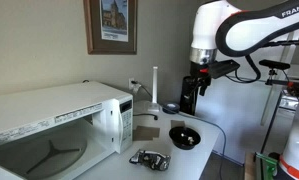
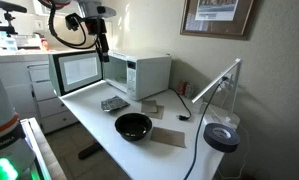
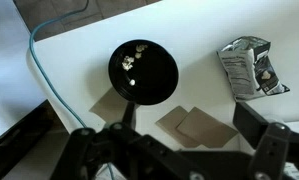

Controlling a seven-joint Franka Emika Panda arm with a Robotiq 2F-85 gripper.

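Observation:
My gripper is open, its two dark fingers wide apart with nothing held between them. In exterior view 1 the gripper (image 1: 197, 92) hangs high above the white table. A round black bowl (image 3: 161, 78) lies below in the wrist view, with a few small pale pieces (image 3: 137, 55) inside. To its right rests a crumpled silver-and-black packet (image 3: 251, 68). Exterior view 2 shows the bowl (image 2: 134, 127) near the table's front edge and the packet (image 2: 114, 104) closer to the microwave (image 2: 144, 78).
The microwave's door (image 2: 77, 70) stands open. Flat brown cardboard pieces (image 3: 204, 129) lie on the table. A roll of dark tape (image 2: 221, 136) and a white stand (image 2: 217, 88) are at the far end. A cable (image 3: 51, 82) runs past the bowl.

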